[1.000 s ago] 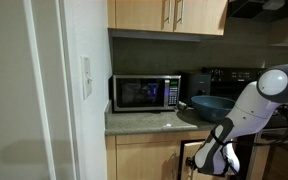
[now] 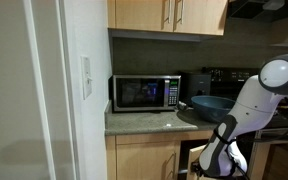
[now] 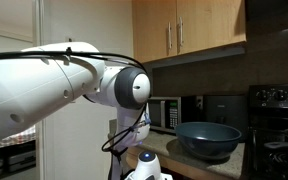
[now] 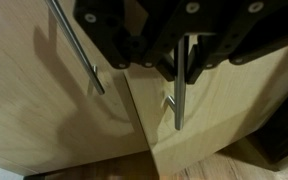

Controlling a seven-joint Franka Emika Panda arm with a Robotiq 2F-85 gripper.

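Note:
Black gripper fingers straddle a metal bar handle on a light wood cabinet door in the wrist view. The handle's free end sticks out past the fingertips. Whether the fingers press on it or stand slightly clear cannot be made out. A second bar handle is on the light wood panel to the left. From outside, the white arm reaches down low in front of the lower cabinets, beside a dark opening. The gripper's tips are not clear there.
On the counter stand a microwave and a large dark blue bowl. A stove is at the right. Upper cabinets hang above, and a white wall panel rises at the left.
The arm's lower part has shifted right and slightly down in front of the lower cabinets. The microwave and bowl have stayed where they were.

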